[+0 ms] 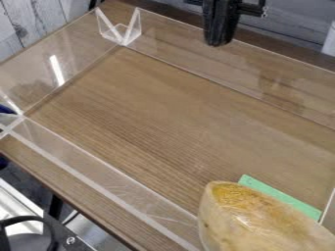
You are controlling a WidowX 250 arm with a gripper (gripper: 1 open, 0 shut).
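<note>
My black gripper (220,29) hangs at the top centre of the camera view, above the far part of the wooden surface, its fingers shut with nothing visible between them. At the bottom right lies a large pale tan, rounded object (260,221) with a yellowish inside edge, partly out of frame, on a mint-green flat piece (295,196).
The wooden table (157,123) is bordered by clear plastic walls, with an angled clear piece (120,29) at the back left. Its middle is empty. Black cables and hardware (33,235) sit beyond the lower left edge.
</note>
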